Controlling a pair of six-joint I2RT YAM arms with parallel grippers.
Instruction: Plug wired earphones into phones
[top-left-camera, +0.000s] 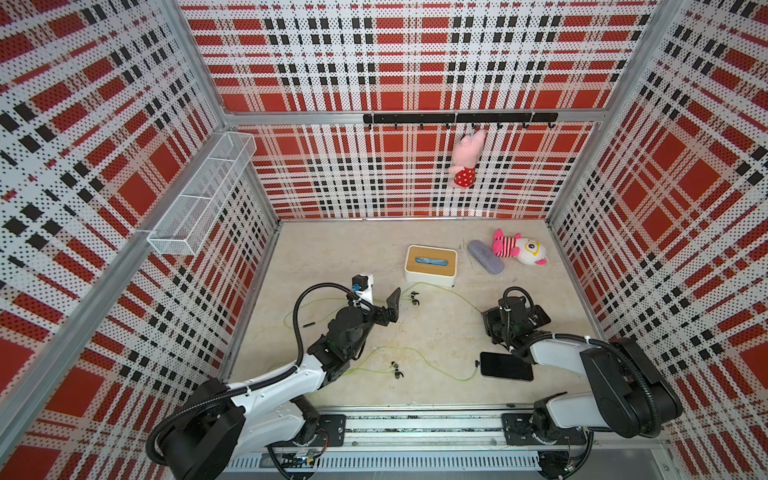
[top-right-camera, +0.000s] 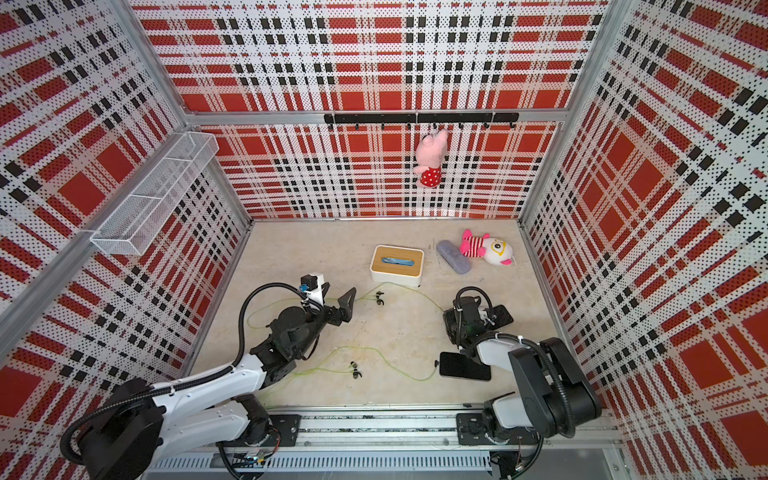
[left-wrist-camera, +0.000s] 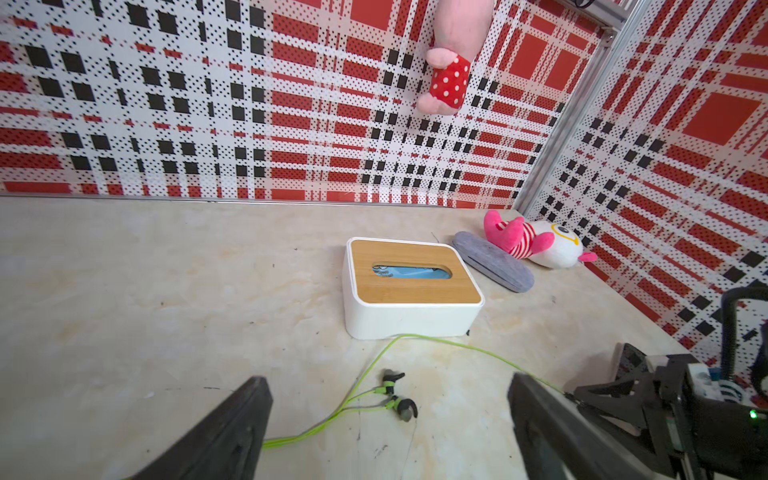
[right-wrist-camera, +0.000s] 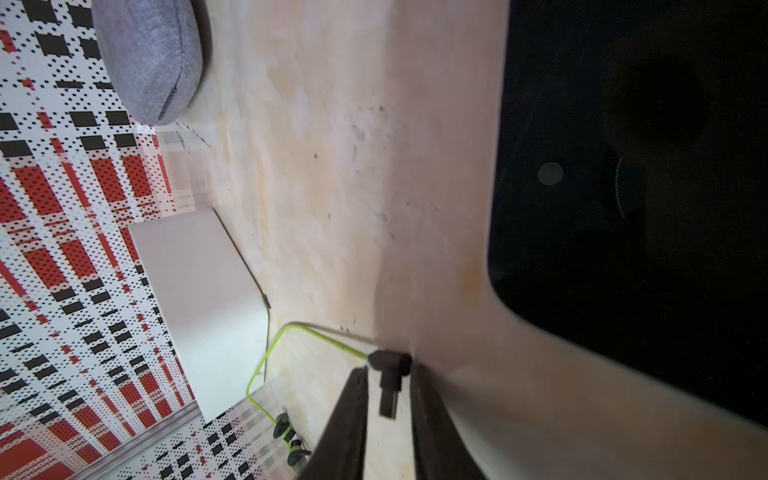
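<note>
A black phone (top-left-camera: 506, 365) lies near the front right, with the black plug (top-left-camera: 477, 363) of one green earphone cable at its left edge; I cannot tell if they join. Another dark phone (right-wrist-camera: 624, 200) shows large in the right wrist view, partly covered by the right arm from above. My right gripper is low beside it, fingers a little apart, with a black angled plug (right-wrist-camera: 390, 364) lined up between them; contact is unclear. Its green cable (left-wrist-camera: 472, 348) runs back past the earbuds (left-wrist-camera: 404, 408). My left gripper stands open and empty above the table, left of centre.
A white box with a wooden lid (top-left-camera: 431, 268) stands behind the cable. Back right lie a grey pouch (top-left-camera: 485, 257) and a plush toy (top-left-camera: 524, 249). Another green cable (top-left-camera: 424, 357) with earbuds (top-left-camera: 397, 369) crosses the front. Bare table lies at the back left.
</note>
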